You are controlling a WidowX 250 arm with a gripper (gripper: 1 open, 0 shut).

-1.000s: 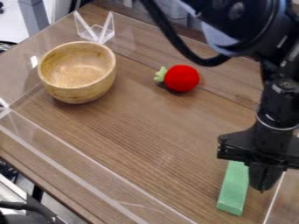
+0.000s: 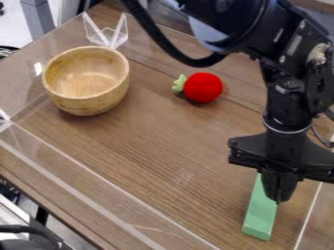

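Observation:
My black gripper (image 2: 276, 178) hangs at the right, just over a flat green block (image 2: 261, 216) lying on the wooden table near the front. Its fingers look close together; whether anything is between them is hidden by the gripper body. The upper end of the green block is behind the gripper.
A wooden bowl (image 2: 85, 80) stands at the upper left. A red strawberry-like object (image 2: 202, 87) with green leaves lies at the back middle. The middle and left front of the table (image 2: 144, 166) are bare.
Over the last second my gripper moved left. The block stays on the table.

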